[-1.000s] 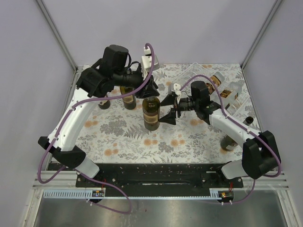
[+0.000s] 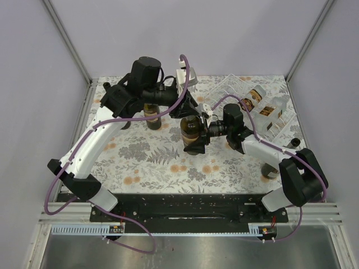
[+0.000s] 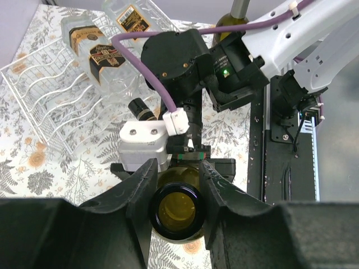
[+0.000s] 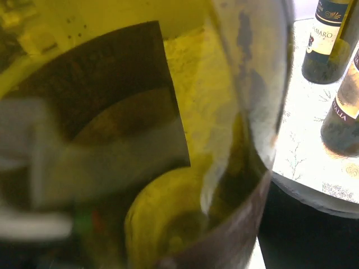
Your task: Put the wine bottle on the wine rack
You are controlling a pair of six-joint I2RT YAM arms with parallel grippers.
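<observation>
A wine bottle (image 2: 190,131) hangs upright from my left gripper (image 2: 186,110), which is shut on its neck; in the left wrist view the bottle's mouth (image 3: 176,210) sits between those fingers. My right gripper (image 2: 200,138) is open at the bottle's body, its fingers reaching to either side. The bottle's green glass (image 4: 185,67) fills most of the right wrist view, hiding whether both pads touch it. The white wire rack (image 2: 227,84) stands at the back right, holding two clear bottles (image 2: 253,96).
More bottles (image 4: 328,45) stand on the left of the patterned table, behind my left arm (image 2: 95,134). Another bottle (image 2: 272,165) is at the right, by my right arm. The front middle of the table (image 2: 151,174) is clear.
My left gripper and the bottle have moved right. The right gripper has shifted slightly left and down, so it now overlaps the bottle's body.
</observation>
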